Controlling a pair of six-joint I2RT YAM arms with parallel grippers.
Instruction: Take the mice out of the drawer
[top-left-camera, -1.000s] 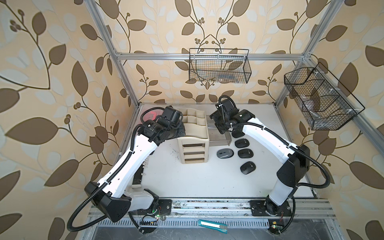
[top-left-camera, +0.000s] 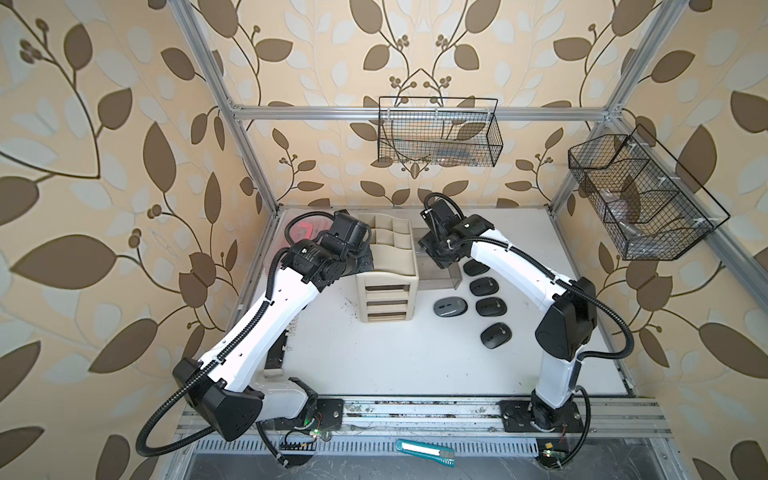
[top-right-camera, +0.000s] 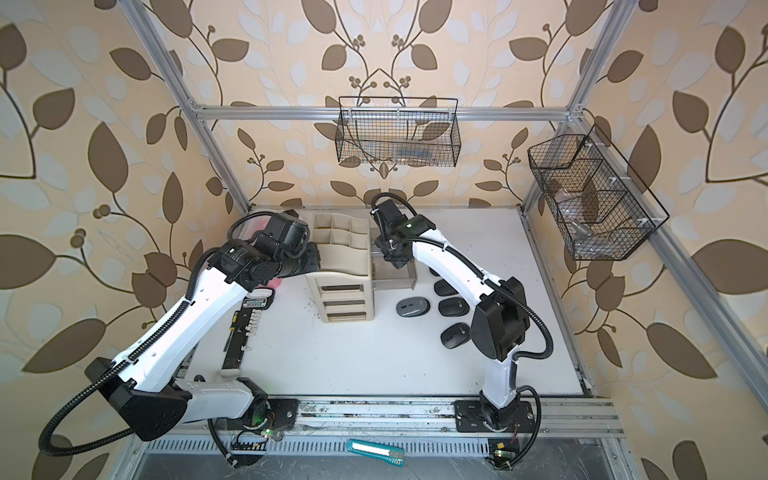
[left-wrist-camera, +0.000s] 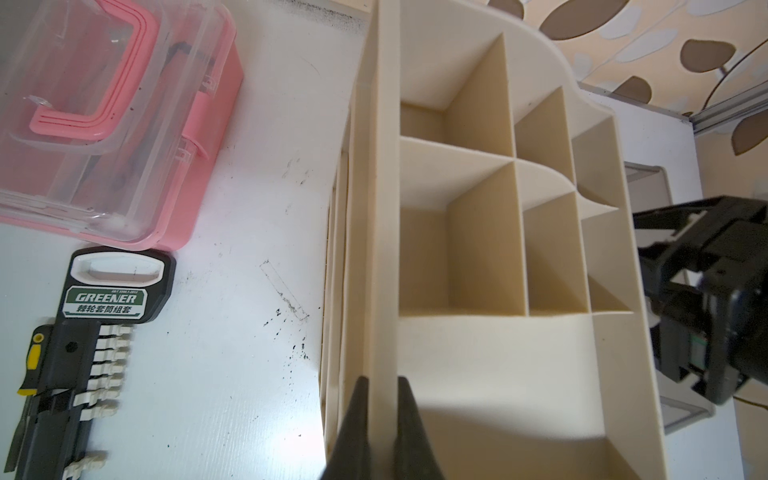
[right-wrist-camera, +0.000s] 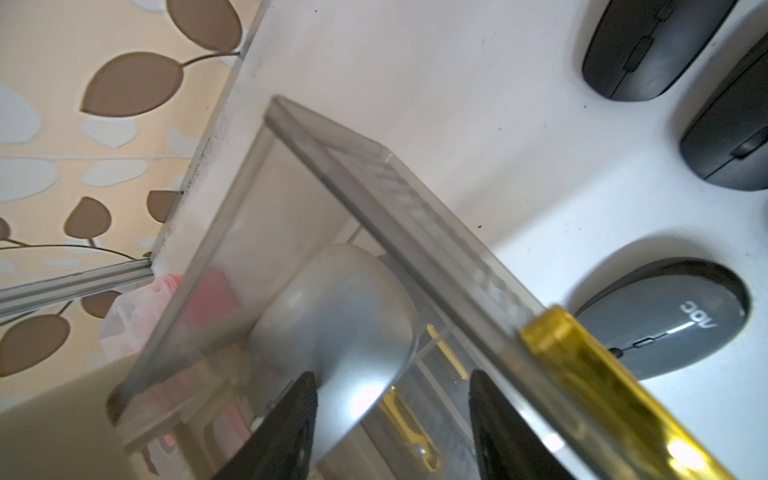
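A cream organizer (top-left-camera: 384, 260) stands mid-table, a clear drawer (top-right-camera: 392, 278) pulled out on its right. My left gripper is shut at the organizer's upper side rim, its fingertips meeting around that thin edge. My right gripper is part open over the drawer, its fingers either side of a space by a silver mouse (right-wrist-camera: 332, 320) lying inside. Dark mice lie on the table right of the drawer, among them a grey mouse (right-wrist-camera: 664, 316) and a black mouse (top-left-camera: 495, 335).
A pink case (left-wrist-camera: 208, 136) and a socket set (left-wrist-camera: 88, 296) lie left of the organizer. Wire baskets (top-left-camera: 440, 136) hang on the frame above. The table's front middle is clear.
The right arm has swung left, further over the drawer toward the organizer. The left gripper has moved only slightly, and the organizer has shifted slightly toward the back.
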